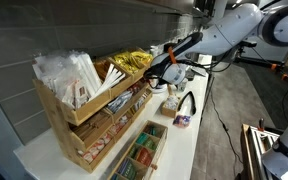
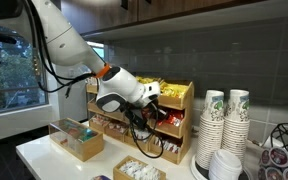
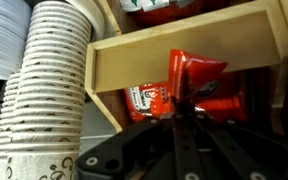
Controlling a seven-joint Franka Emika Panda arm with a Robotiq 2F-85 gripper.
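Note:
My gripper is at a compartment of the wooden shelf (image 3: 184, 45), its dark fingers close together. A thin, shiny red packet (image 3: 196, 70) sticks out from the fingertips and overlaps the compartment's wooden edge; it looks pinched between them. Behind the fingers, more red packets (image 3: 144, 98) with white print lie inside the compartment. In exterior view 2 the white arm (image 2: 122, 88) reaches to the shelf front, and the red packets (image 2: 170, 119) show in a lower compartment. Exterior view 1 is too small to show the fingertips.
Stacked paper cups (image 3: 42, 95) stand close beside the shelf. An open divided box (image 1: 142, 155) lies on the white table, with a smaller box (image 1: 152, 133) near it. Yellow packets (image 2: 174, 90) fill the upper shelf. Clear white tabletop (image 1: 182, 155) lies in front.

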